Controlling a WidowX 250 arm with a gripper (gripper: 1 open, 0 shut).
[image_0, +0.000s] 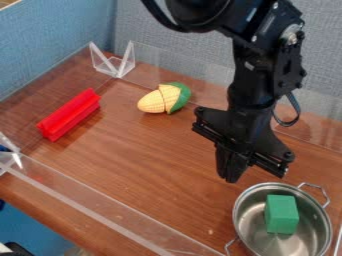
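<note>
My black gripper (230, 166) hangs above the wooden table, up and left of a metal pot (310, 239) at the lower right. A green block (281, 214) lies inside the pot. Nothing shows between the fingertips; how far apart they stand is hard to tell.
A red bar (70, 114) lies on the left of the table, a toy corn cob (162, 98) toward the back. A clear plastic stand (115, 62) is in the back left corner. Clear walls edge the table; its middle is bare.
</note>
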